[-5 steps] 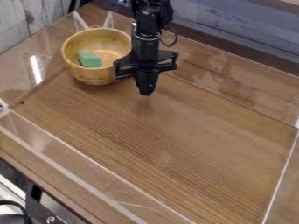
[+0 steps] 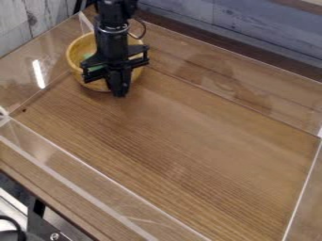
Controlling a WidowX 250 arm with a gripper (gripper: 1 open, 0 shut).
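My black gripper (image 2: 119, 80) is at the upper left, over the front part of a yellow bowl (image 2: 83, 46), with its fingertips low near the bowl's front rim. The arm hides much of the bowl. A small patch of a green object (image 2: 88, 58) shows inside the bowl behind the gripper. I cannot make out anything between the fingertips, and the fingers look close together.
The wooden table (image 2: 189, 160) is clear through the middle, front and right. A grey ribbed wall stands at the back left, and a blue-grey wall runs along the back right.
The arm has moved left from the open table beside the bowl to over the bowl, now covering much of it and most of the green object.
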